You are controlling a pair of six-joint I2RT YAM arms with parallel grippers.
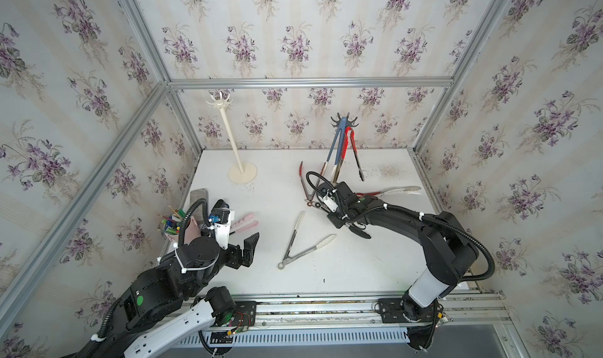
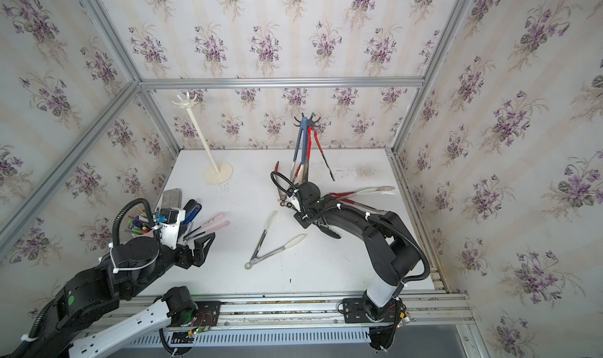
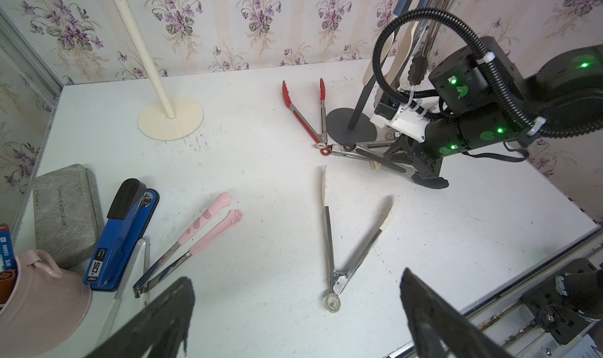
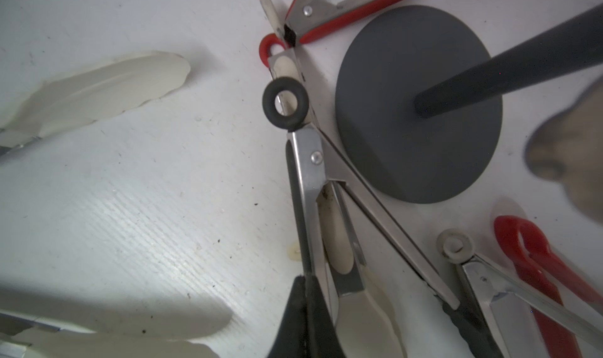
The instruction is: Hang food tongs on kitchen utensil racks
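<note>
The black-handled metal tongs lie on the table by the dark rack's round base, ring end beside it, over other tongs. My right gripper is shut with nothing between its fingertips; the tongs are outside them, partly covered in that view. Blue, red and other tongs hang from the dark rack. A bare cream rack stands at the back left. Over the front left, my left gripper stands open and empty, its fingers wide apart above the table. White-tipped tongs lie spread ahead of it.
Pink-tipped tongs, a blue stapler, a grey box and a pink cup crowd the left side. Red-handled tongs lie by the dark rack; more rest at right. The table's centre left is clear.
</note>
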